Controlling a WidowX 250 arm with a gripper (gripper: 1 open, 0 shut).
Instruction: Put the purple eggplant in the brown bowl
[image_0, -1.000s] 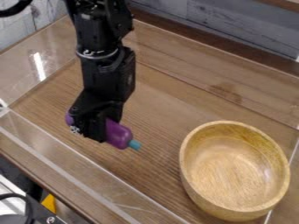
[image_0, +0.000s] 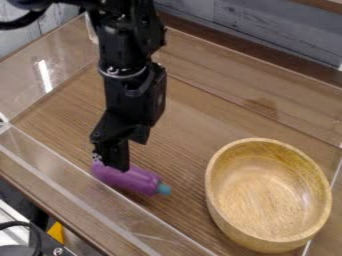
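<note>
The purple eggplant (image_0: 130, 179) lies on the wooden table near its front edge, left of the brown bowl, with its blue-green tip pointing right. Just above and behind the eggplant, my black gripper (image_0: 111, 158) points down. It does not hold the eggplant. Its dark fingers blend together, so how far apart they stand is unclear. The brown bowl (image_0: 225, 183) is upright at the right, and its visible inside is empty.
Bare wooden tabletop (image_0: 201, 110) lies behind the eggplant and bowl. A clear low wall (image_0: 54, 165) runs along the front left edge. Dark cables and a yellow piece (image_0: 56, 232) are at the lower left corner.
My gripper has just dropped the purple eggplant onto the wooden table. The eggplant was held in the gripper above the table, and now it lies lower, nearer the front edge, out of the grip. The gripper has shifted slightly right. The bowl has not moved.
</note>
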